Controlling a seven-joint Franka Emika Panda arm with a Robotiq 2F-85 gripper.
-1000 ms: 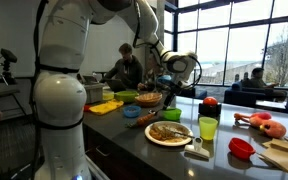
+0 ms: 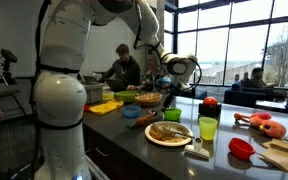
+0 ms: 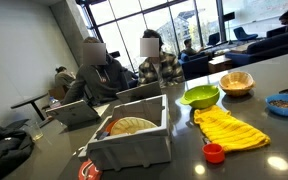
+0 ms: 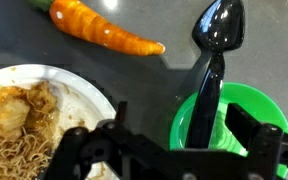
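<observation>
A black spoon (image 4: 219,28) shows in the wrist view, its bowl toward the top and its handle running down across the green cup (image 4: 252,97). Whether the handle rests inside the cup or only passes over it, I cannot tell. My gripper is open, with one finger on either side of the spoon's handle and a clear gap to each. To the left lies a white plate (image 4: 76,88) of noodles (image 4: 29,145) and fried pieces. An orange carrot (image 4: 109,30) lies above the plate.
In the first exterior view a yellow-green cup (image 2: 208,128), a red bowl (image 2: 241,149) and a wooden board (image 2: 284,155) stand to the right. A grey bin (image 3: 129,150), yellow cloth (image 3: 229,128) and red cup (image 3: 213,153) occupy another part of the table.
</observation>
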